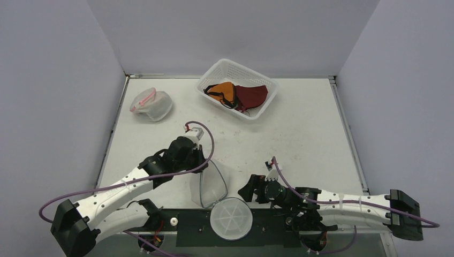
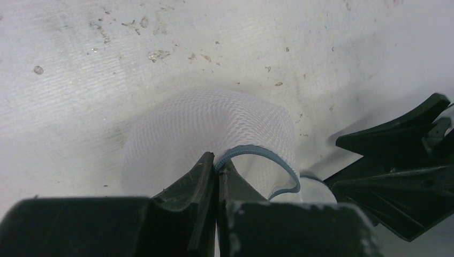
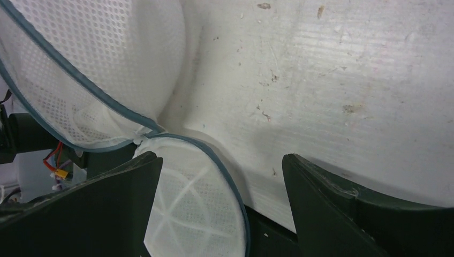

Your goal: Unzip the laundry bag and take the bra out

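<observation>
The unzipped white mesh laundry bag [image 1: 210, 186] with grey-blue trim lies at the front; its round lid [image 1: 231, 218] overhangs the table edge. My left gripper is shut on the bag's trim at its upper rim. My right gripper stands part open above the lid [image 3: 190, 214], with nothing visible held between its fingers. A white basket [image 1: 201, 85] at the back holds orange and dark-red fabric pieces [image 1: 250, 97]; whether either is the bra is unclear.
A second mesh bag [image 1: 151, 104] with pink zip lies at the back left. The middle and right of the table [image 1: 302, 134] are clear.
</observation>
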